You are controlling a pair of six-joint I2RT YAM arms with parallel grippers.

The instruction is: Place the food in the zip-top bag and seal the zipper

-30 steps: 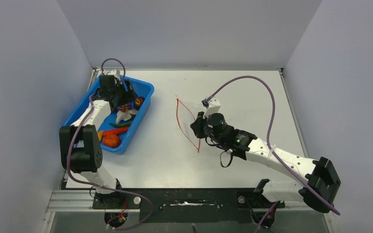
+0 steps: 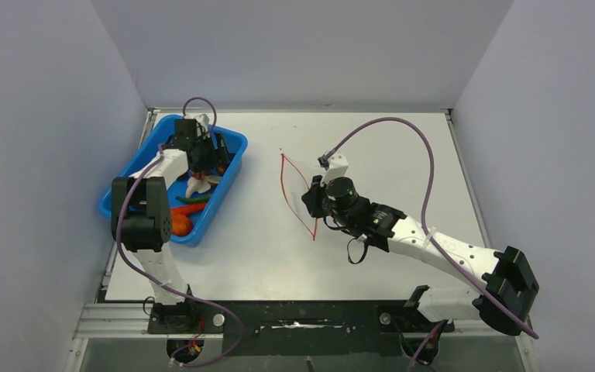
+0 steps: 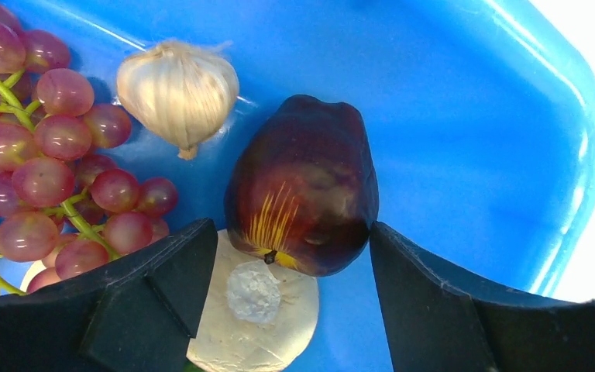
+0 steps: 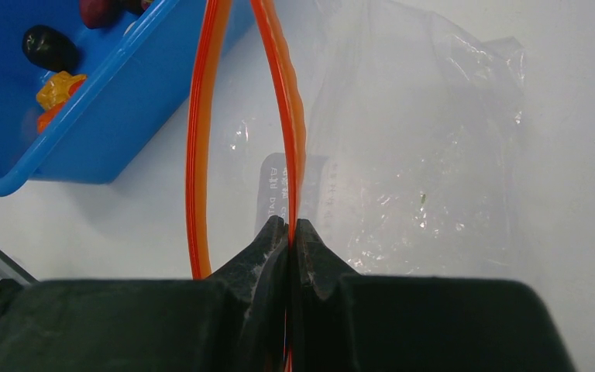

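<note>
My left gripper is open over the blue bin (image 2: pixel 225 201), its fingers either side of a dark red apple (image 3: pixel 302 186). Grapes (image 3: pixel 62 178), a garlic bulb (image 3: pixel 177 93) and a pale round item (image 3: pixel 256 325) lie around the apple. My right gripper is shut on the orange zipper edge of the clear zip top bag (image 4: pixel 410 155), whose mouth stands open above the white table.
The bin, at the left of the table, also holds green and orange-red produce (image 2: pixel 190 208). The table's right side is clear apart from the right arm. Walls bound the sides and back.
My left gripper has moved rightward in the bin, over the apple. The right arm and the bag have shifted only slightly.
</note>
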